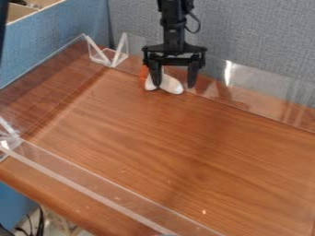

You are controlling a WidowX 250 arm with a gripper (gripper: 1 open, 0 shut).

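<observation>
My black gripper [174, 76] hangs at the back middle of the wooden table, open, its fingers pointing down on either side of a white soft-looking object [168, 85] with some orange at its left. The object lies low near the clear back wall, partly hidden by the gripper; whether the fingertips touch it cannot be told.
The wooden table [172, 157] is bare in the middle and front, edged by clear low walls with white corner brackets [107, 57]. A blue padded wall [37, 46] stands at the left and a grey one behind. Cables lie below the front left.
</observation>
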